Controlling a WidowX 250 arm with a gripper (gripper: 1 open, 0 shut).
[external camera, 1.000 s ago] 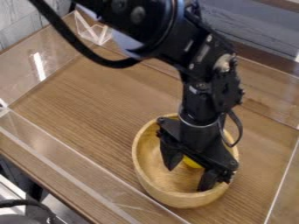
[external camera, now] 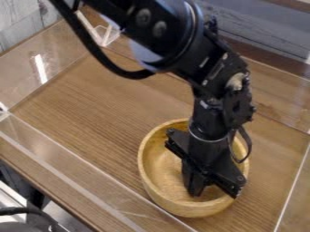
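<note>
My black gripper (external camera: 200, 172) reaches down from above into a yellow-tan bowl (external camera: 160, 181) near the front right of the wooden table. Its fingertips are close together, low inside the bowl, and look shut. Nothing shows between them, though the wrist body hides much of the bowl's interior.
The wooden table (external camera: 79, 118) is clear to the left of the bowl. Clear strips or edges run along its left and right sides. A small clear plastic stand is at the back left, partly behind the arm.
The fingers have drawn together from a spread stance inside the bowl. The yellow patch seen behind the gripper a second ago no longer shows.
</note>
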